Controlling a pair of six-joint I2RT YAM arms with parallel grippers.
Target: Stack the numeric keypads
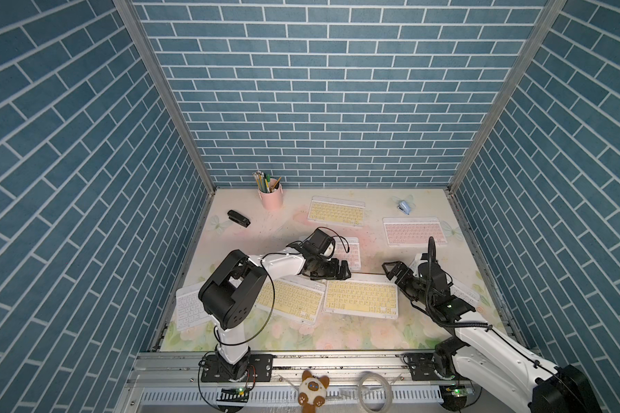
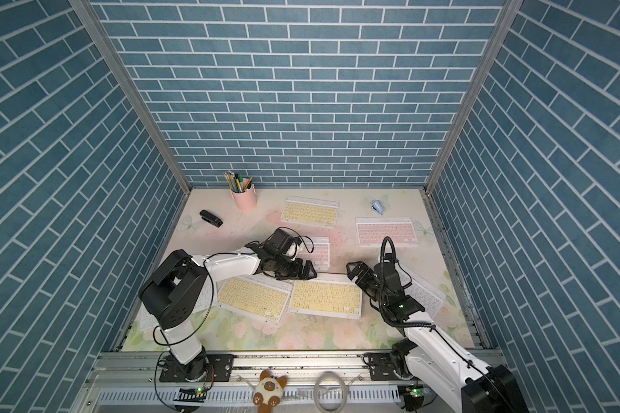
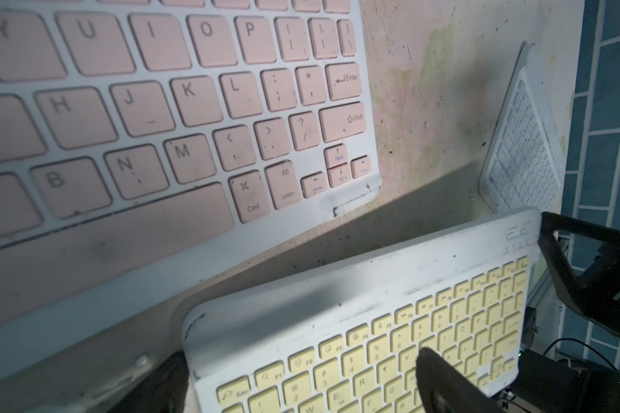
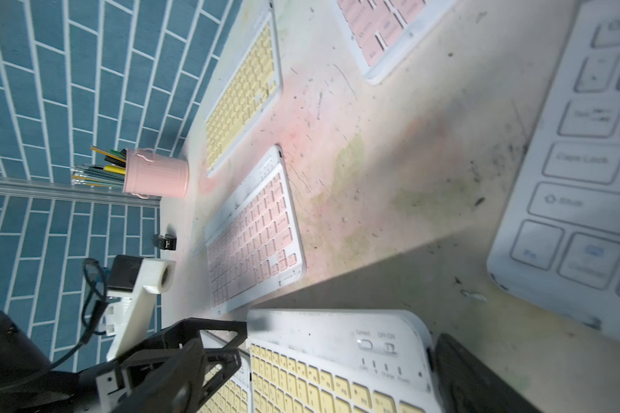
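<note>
The front-centre yellow keypad [image 1: 359, 298] lies between my grippers, each at an end of its back edge. My left gripper is over its left end; whether it holds the edge is unclear. My right gripper is open around the right back corner. Another yellow keypad [image 1: 289, 300] lies to the left, a third [image 1: 336, 210] at the back. Pink keypads lie at centre [image 3: 172, 110] and back right [image 1: 414, 231]. White keypads lie at far left [image 1: 189, 306] and right [image 4: 565, 192], partly hidden by my arms.
A pink pen cup [image 1: 271, 198] and a black stapler [image 1: 238, 217] stand at back left. A small blue object [image 1: 404, 206] is at back right. Bare table [image 1: 255, 237] shows at back left and between keypads.
</note>
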